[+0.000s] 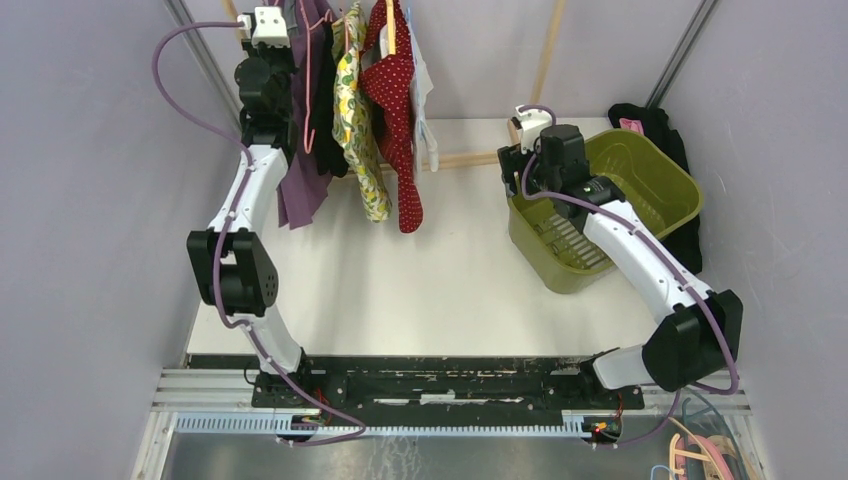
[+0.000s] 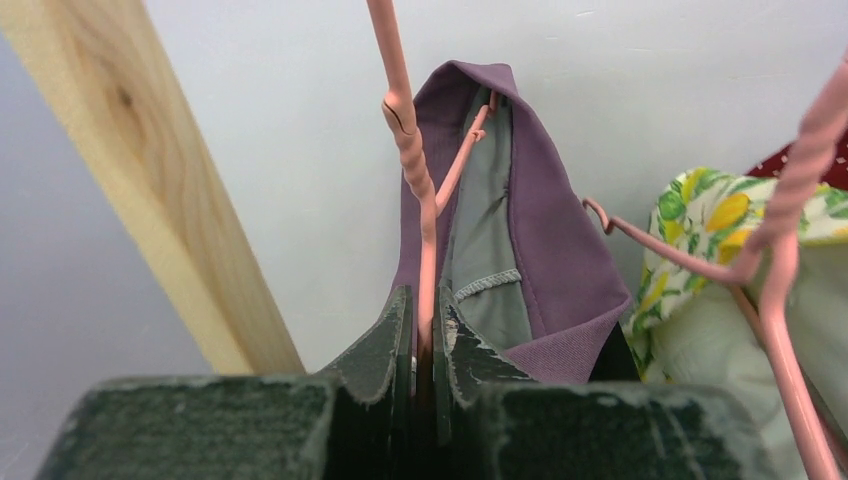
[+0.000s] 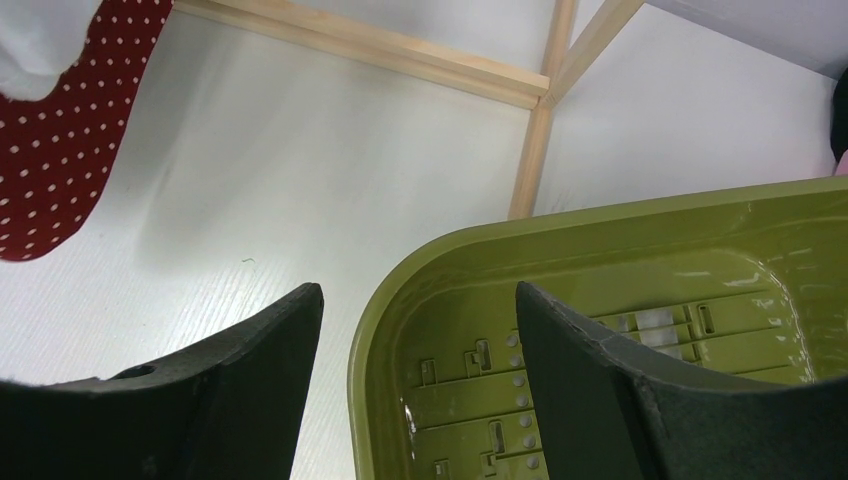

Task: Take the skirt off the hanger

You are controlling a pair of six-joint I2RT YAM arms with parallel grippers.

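My left gripper is shut on a pink hanger [image 2: 416, 180], whose twisted neck rises between its fingertips. A purple skirt [image 2: 570, 265] with grey lining hangs from the hanger's far arm, open side towards the camera. In the top view the skirt [image 1: 302, 190] drops beside the left arm, at the left end of a row of clothes. Over the near left rim of the green basket [image 3: 480, 235], my right gripper stands open and empty.
A second pink hanger [image 2: 790, 240] is close on the right, near a lemon-print garment [image 1: 358, 120]. Beyond it hangs a red dotted garment [image 1: 398, 110]. A wooden post [image 2: 150, 180] stands left of my left gripper. The middle of the white floor [image 1: 400, 290] is clear.
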